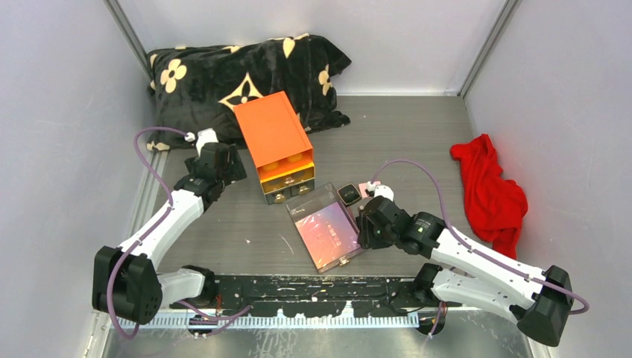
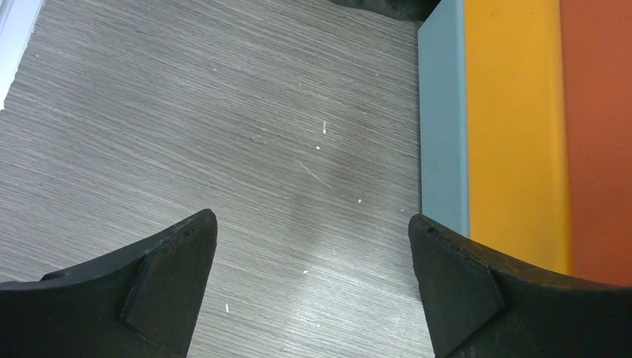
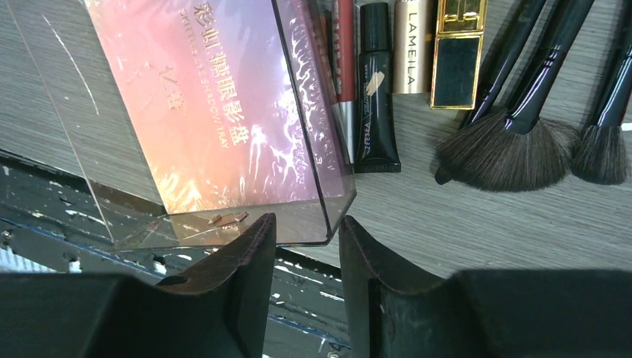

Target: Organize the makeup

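Observation:
An orange cosmetics cabinet (image 1: 269, 124) stands at the centre back, an opening above its small drawers. My left gripper hangs open over bare table beside it. A clear drawer (image 1: 305, 209) holding a pink eyeshadow palette (image 3: 190, 97) lies in front. My right gripper is at the drawer's corner, fingers part open; whether they touch it I cannot tell. Beside it lie a black tube (image 3: 375, 112), lip products (image 3: 409, 45) and several brushes (image 3: 522, 156), seen in the right wrist view.
A black compact (image 1: 349, 195) lies to the right of the drawer, by its back end. A red cloth (image 1: 488, 190) is at the right, a patterned black cushion (image 1: 194, 82) at the back. The table is clear at the back right and front left.

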